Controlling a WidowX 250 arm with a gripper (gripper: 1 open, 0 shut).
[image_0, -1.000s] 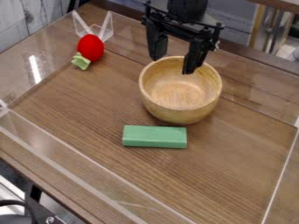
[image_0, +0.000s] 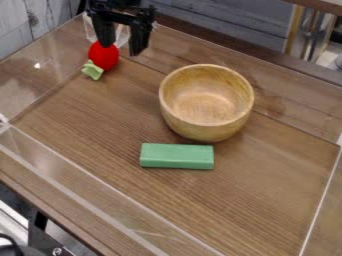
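Note:
At the upper left, my gripper (image_0: 119, 40) is open, with its dark body over a red object (image_0: 104, 58) that has a pale green part (image_0: 92, 69) at its lower left. The gripper partly hides what lies behind it. A large tan bowl (image_0: 206, 100) sits right of centre. A green block (image_0: 177, 156) lies below the bowl.
The wooden tabletop (image_0: 120, 190) is clear across the lower half and along the right. Its left edge runs down the side of the view, with dark floor at the lower left corner.
My gripper has moved left and toward the back, from over the bowl to beside the red object. The bowl and green block have not moved.

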